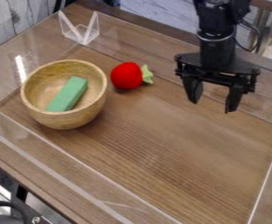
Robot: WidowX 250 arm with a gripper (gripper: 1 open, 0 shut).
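A black robot arm stands at the upper right, its gripper (216, 87) low over the wooden table with two dark fingers pointing down. It is open. To the left of it lie a red object (126, 76) with pale green leaves, like a tomato or strawberry, and a tan bowl (93, 109) holding a green block (66, 94).
A clear, angular plastic object (80, 26) stands at the upper left. The front and centre of the table (162, 166) are bare. A dark cable or fitting shows at the bottom-left edge.
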